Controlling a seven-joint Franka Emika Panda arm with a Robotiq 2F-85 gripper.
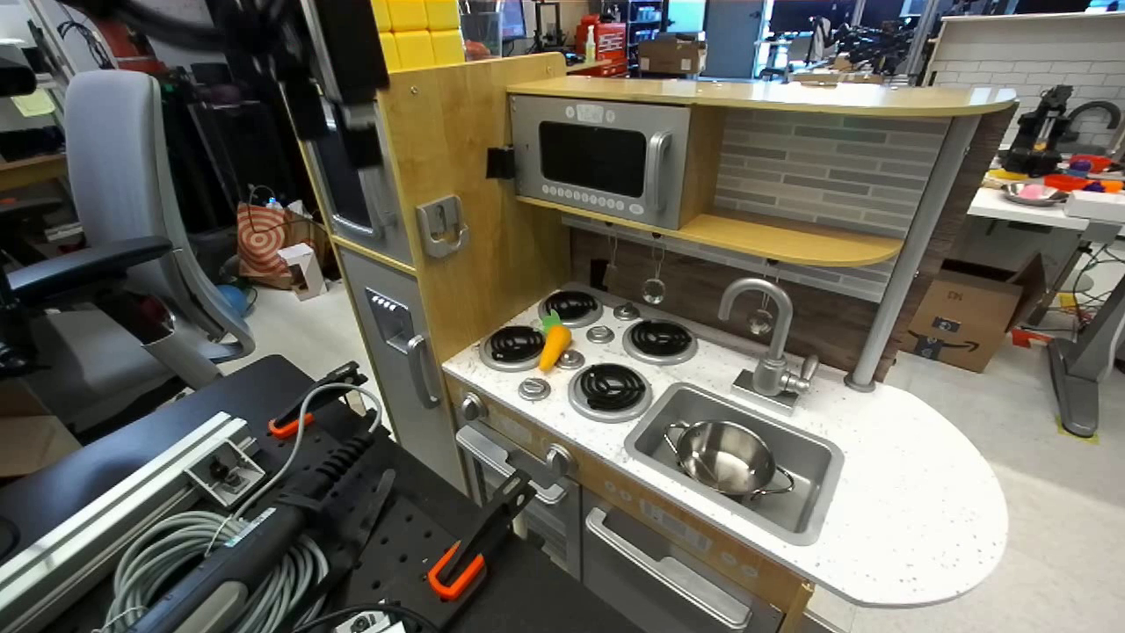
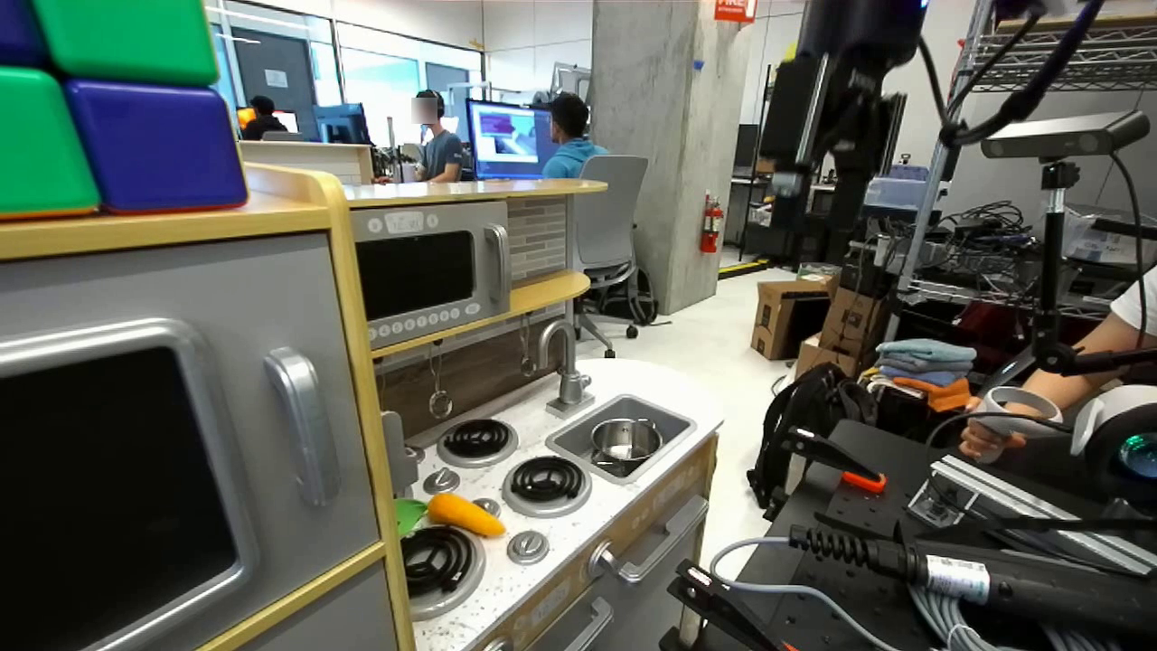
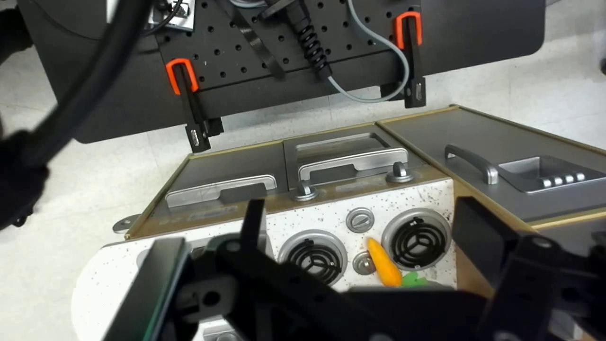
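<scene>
An orange toy carrot (image 1: 555, 346) (image 2: 466, 514) (image 3: 383, 262) with a green top lies on the white stovetop, among the black burners and grey knobs. A silver pot (image 1: 725, 457) (image 2: 625, 439) with two handles sits in the grey sink (image 1: 827, 480); no contents show in it. My gripper (image 1: 337, 132) is open and empty, high above the counter beside the tall cabinet. In the wrist view its dark fingers (image 3: 253, 224) are spread wide, with the carrot visible well below, between them. The gripper's underside hides part of the counter there.
The tall wooden cabinet (image 1: 464, 137) and the microwave (image 1: 601, 158) rise beside and behind the stove. Stacked colored blocks (image 2: 157, 141) stand on the cabinet top. A curved faucet (image 1: 780, 327) overhangs the sink. The counter's rounded end (image 1: 923, 496) is clear.
</scene>
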